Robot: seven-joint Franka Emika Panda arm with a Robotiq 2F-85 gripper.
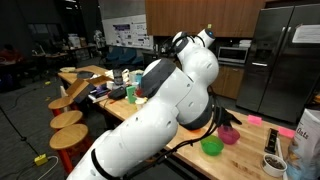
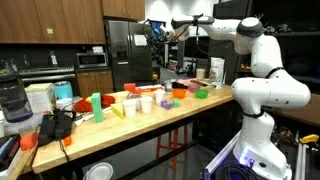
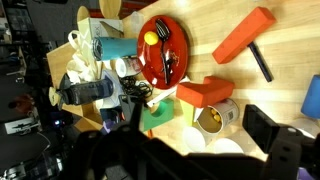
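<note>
My gripper is open, its two dark fingers standing wide apart along the lower part of the wrist view, with nothing held. Well below it, an orange block (image 3: pixel 205 92) lies beside an open can (image 3: pixel 217 115). A red plate (image 3: pixel 154 52) carrying a yellow-headed utensil and black-handled ones is at the upper left. Another orange-red block (image 3: pixel 246 35) lies at the upper right beside a black marker-like stick (image 3: pixel 261 62). In exterior view 2 the gripper (image 2: pixel 156 42) hangs high over the table.
The long wooden table (image 2: pixel 120 130) bears several cups, blocks and bowls. A green bowl (image 1: pixel 211 145) and a pink bowl (image 1: pixel 228 135) sit near the arm's base. Stools (image 1: pixel 68 136) stand along one side. Bare wood shows at the table's front left.
</note>
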